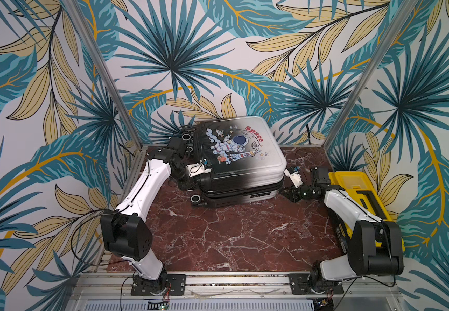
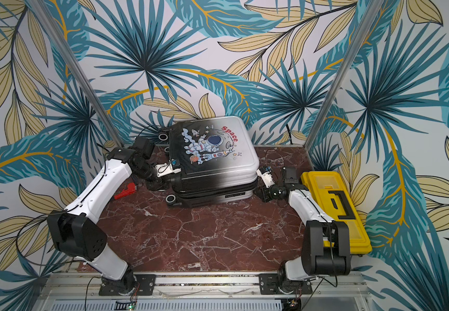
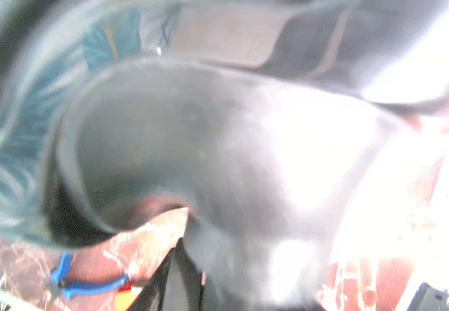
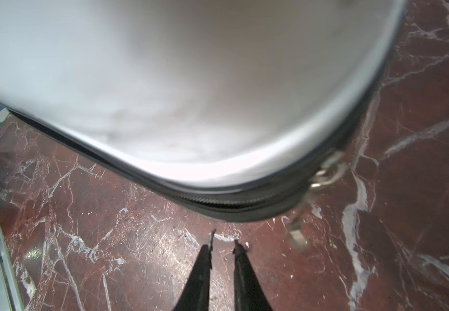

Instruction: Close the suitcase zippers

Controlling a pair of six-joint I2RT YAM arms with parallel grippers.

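Note:
The black-to-silver suitcase [image 1: 240,150] with an astronaut print lies at the back centre. My left gripper [image 2: 167,176] is at its wheeled left side; the left wrist view is blurred by the case filling it, and the fingers seem shut on the suitcase's edge. My right gripper is part open just below the right front corner, nothing between its fingertips. Above it the dark zipper band [image 4: 224,204] runs round the corner, with a blurred metal pull [image 4: 325,176] hanging to the right of the fingertips.
A yellow toolbox [image 2: 354,228] stands at the right edge behind the right arm. A red tool [image 2: 125,191] lies left of the suitcase. The table's front [image 1: 245,238] is clear.

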